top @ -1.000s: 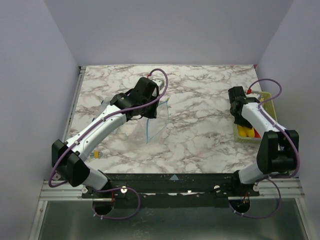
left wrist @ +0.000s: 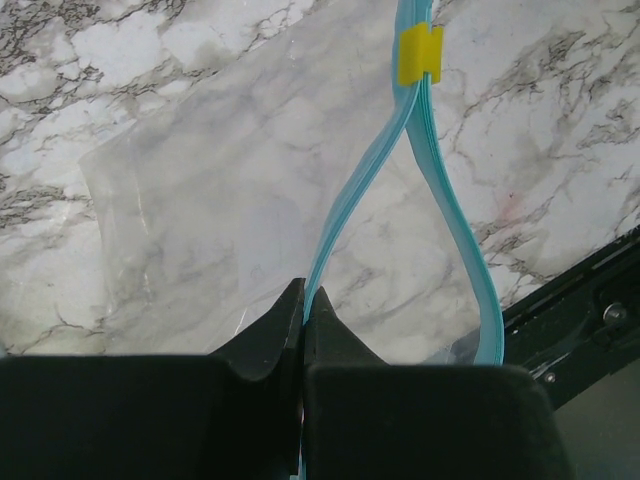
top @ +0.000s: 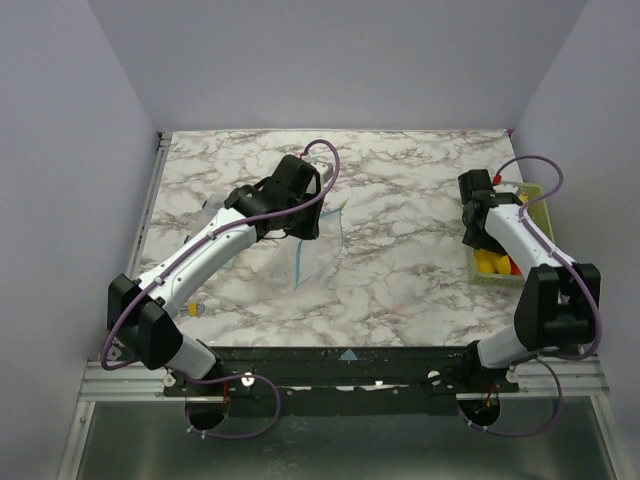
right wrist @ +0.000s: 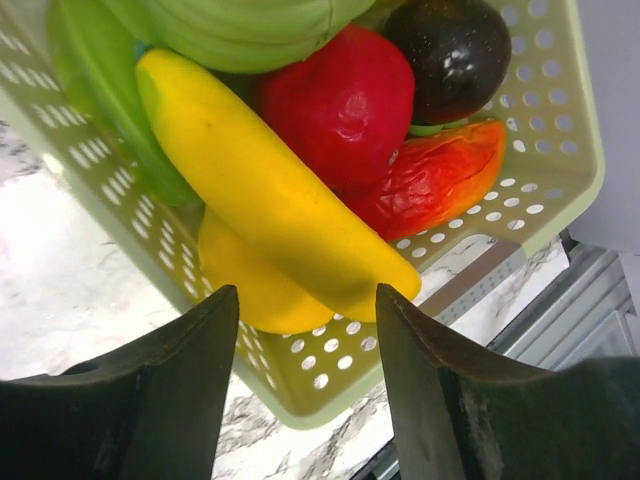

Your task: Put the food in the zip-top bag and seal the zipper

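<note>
My left gripper is shut on the light-blue rim of the clear zip top bag (left wrist: 190,200). The bag's mouth gapes, its two rim strips parting below a yellow slider (left wrist: 420,54). In the right wrist view a yellow banana (right wrist: 270,175) lies slanting over another yellow food piece (right wrist: 262,285) inside the basket. My right gripper is open, its fingertips apart at the near end of these yellow pieces. It does not visibly grip anything. From above, the right gripper (top: 482,240) covers part of the basket's contents.
The pale green basket (top: 480,277) stands at the table's right edge. A red food item (right wrist: 340,105), a dark round one (right wrist: 450,55), an orange-red one (right wrist: 440,180) and green ones (right wrist: 240,30) crowd it. Marble table (top: 410,220) between bag and basket is clear.
The left gripper and bag rim shifted very slightly right.
</note>
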